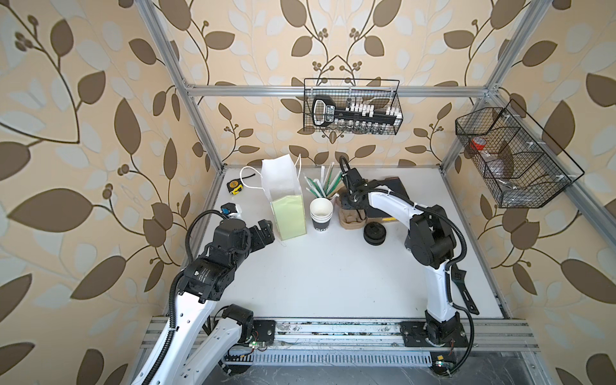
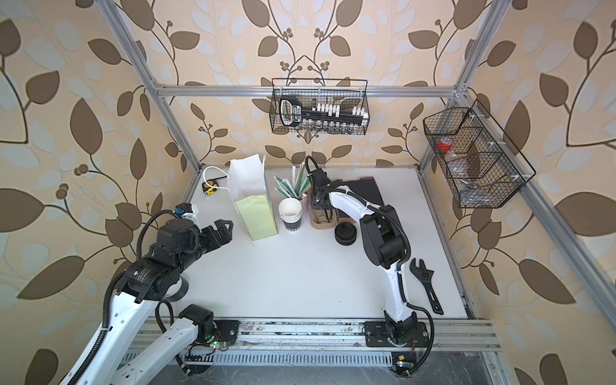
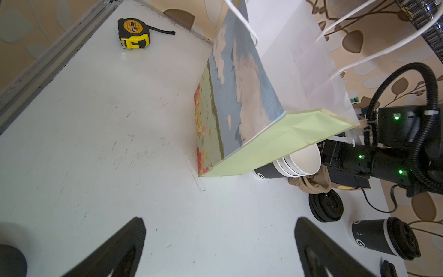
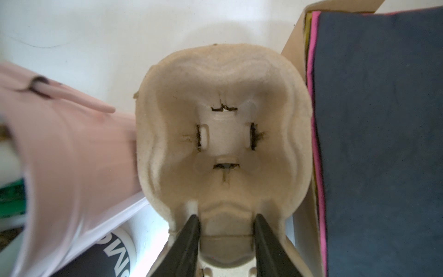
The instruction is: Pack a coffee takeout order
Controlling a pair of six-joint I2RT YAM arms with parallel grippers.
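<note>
In the right wrist view my right gripper is low over a molded cardboard cup carrier, its fingers part open around the carrier's middle divider; whether they grip it cannot be told. My left gripper stands open and empty beside the white paper bag with its green side. Stacked paper cups stand right of the bag, in front of straws. Black lids lie near the carrier, and a lidded cup stands farther right.
A dark stack of napkins borders the carrier. A tape measure lies back left, an adjustable wrench at the right edge. Wire baskets hang on the frame. The front middle of the table is clear.
</note>
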